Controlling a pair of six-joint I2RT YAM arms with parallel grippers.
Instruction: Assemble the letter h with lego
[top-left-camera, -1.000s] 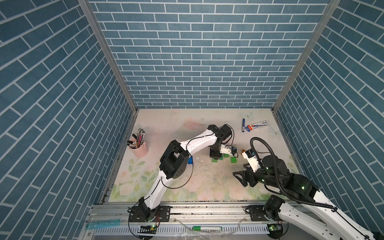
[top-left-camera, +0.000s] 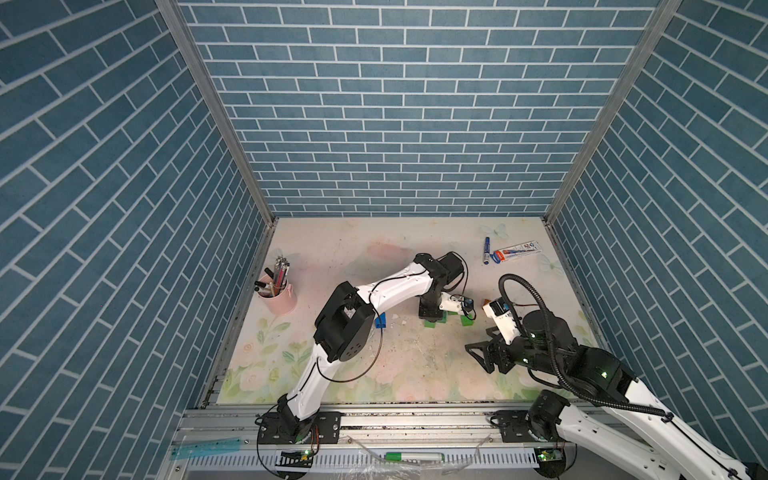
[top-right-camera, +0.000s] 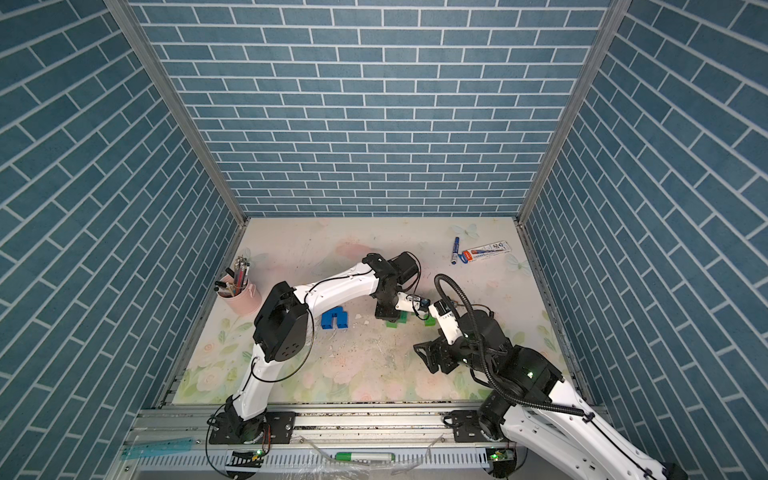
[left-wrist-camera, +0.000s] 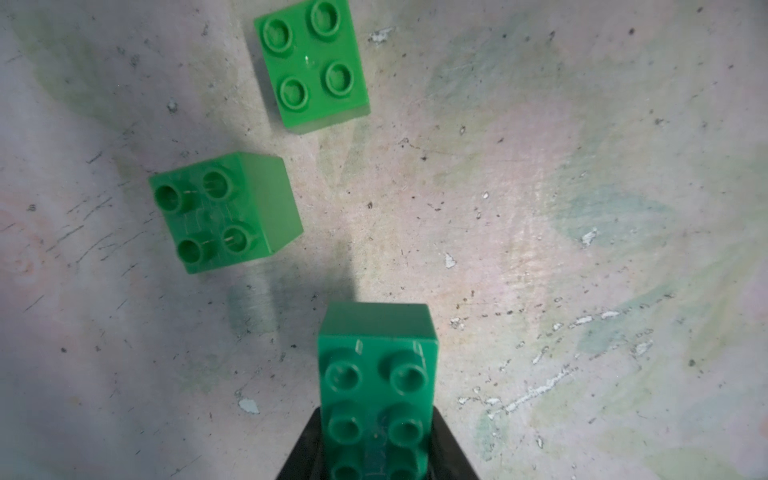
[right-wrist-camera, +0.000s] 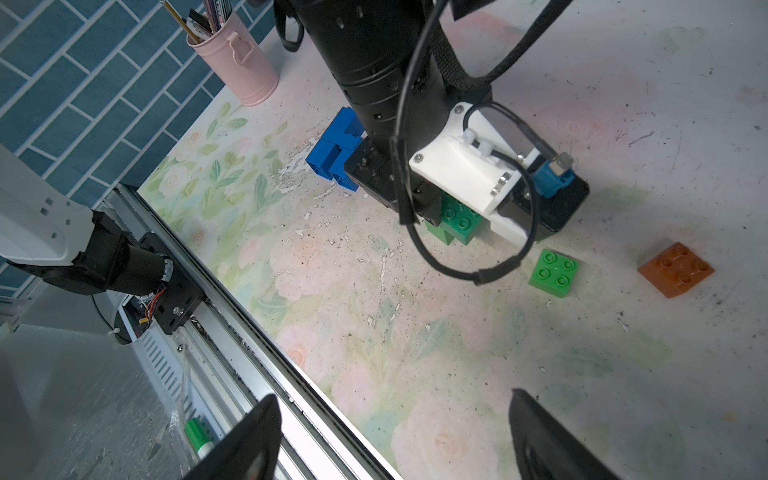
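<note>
My left gripper is shut on a dark green brick (left-wrist-camera: 376, 368), held just above the table in the middle. In the left wrist view two loose green bricks (left-wrist-camera: 312, 60) lie beyond it. Blue bricks (top-right-camera: 333, 318) form a piece left of the left gripper. An orange brick (right-wrist-camera: 676, 268) lies right of the green ones. My right gripper stands open and empty over the front right of the table.
A pink pen cup (top-left-camera: 279, 300) stands at the left. A blue marker (top-left-camera: 486, 250) and a pack of pens (top-left-camera: 516, 251) lie at the back right. The front middle of the table (top-left-camera: 400, 376) is clear.
The left arm has shifted very slightly toward the front, with its gripper still low over the green bricks. The right arm has not visibly moved.
</note>
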